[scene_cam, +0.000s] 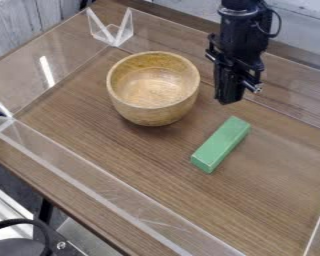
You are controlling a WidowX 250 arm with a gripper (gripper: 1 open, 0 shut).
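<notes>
The gripper (227, 92) of the black robot arm hangs over the table at the upper right, just right of a round wooden bowl (149, 85); whether its fingers are open or shut is hard to make out. Below it, apart from it, a green rectangular block (220, 144) lies slantwise on the wooden table (109, 190).
A small clear V-shaped plastic piece (111, 28) stands at the back left. Black parts (23, 240) sit at the bottom left corner. The front of the table is clear.
</notes>
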